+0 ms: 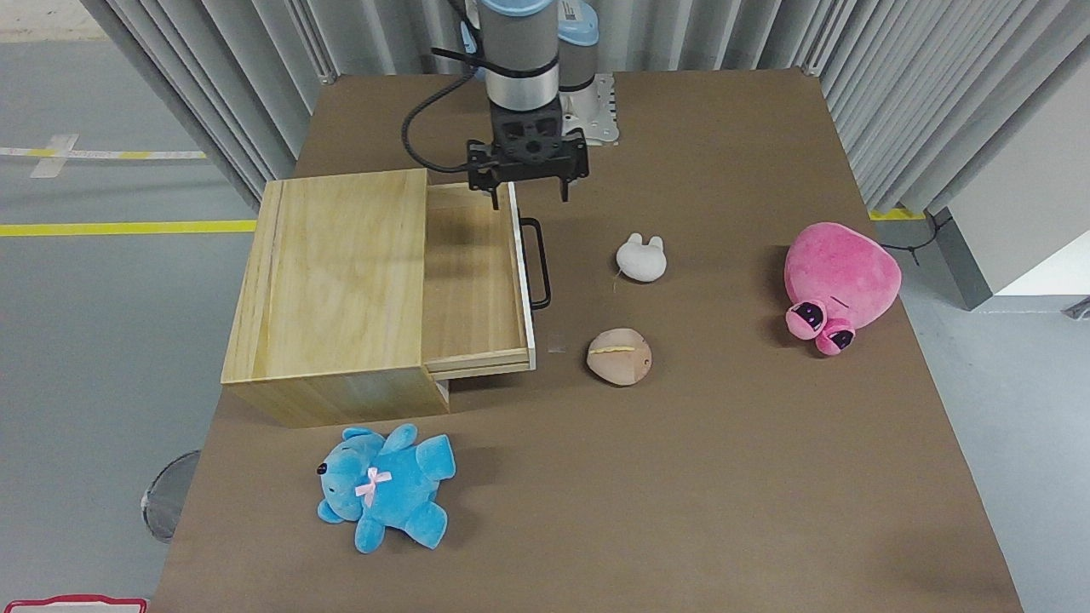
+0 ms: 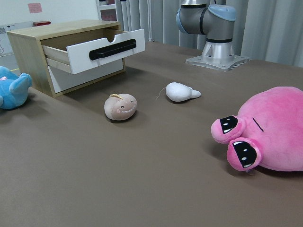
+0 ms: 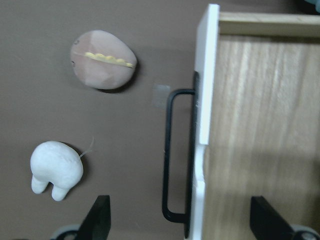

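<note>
A wooden cabinet [image 1: 322, 276] stands with its top drawer [image 1: 472, 286] pulled out, empty where visible. Its white front carries a black handle [image 3: 168, 150]. Above the drawer's back end hangs my gripper [image 1: 529, 196], open, with nothing between its fingers; in the wrist view the two fingers straddle the drawer front from high up. To the right lie a white bunny-like plush [image 1: 641, 260] and a round beige plush [image 1: 618, 357].
A blue bear plush [image 1: 388, 485] lies in front of the cabinet. A large pink plush [image 1: 838, 281] lies at the right edge of the table. The front-right of the table is clear.
</note>
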